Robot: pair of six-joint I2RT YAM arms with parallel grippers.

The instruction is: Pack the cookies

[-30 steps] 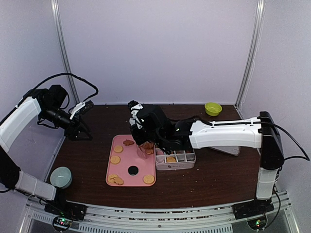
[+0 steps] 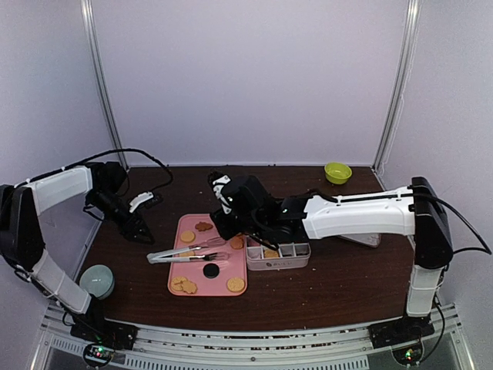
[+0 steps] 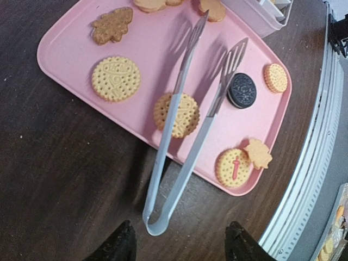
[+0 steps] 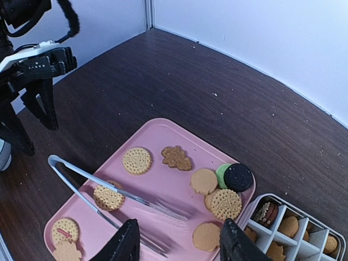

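A pink tray (image 2: 207,284) holds round, shaped and dark cookies, such as the black sandwich cookie (image 3: 241,90). Metal tongs (image 3: 190,162) lie diagonally over it, their looped end past its left edge. My left gripper is left of that end and above the table, its fingers apart. My right gripper hangs over the tray's back right, fingers apart with nothing visibly held between them. Right of the tray is a compartment box (image 4: 286,241) with cookies in several compartments.
A pale bowl (image 2: 98,281) sits at front left, a green bowl (image 2: 338,172) at back right. A partly hidden container (image 2: 363,240) lies right of the box. The table behind the tray is clear.
My left gripper has moved rightward and down toward the tongs. The tongs now lie on the tray; earlier they were beside the right gripper, which has shifted slightly.
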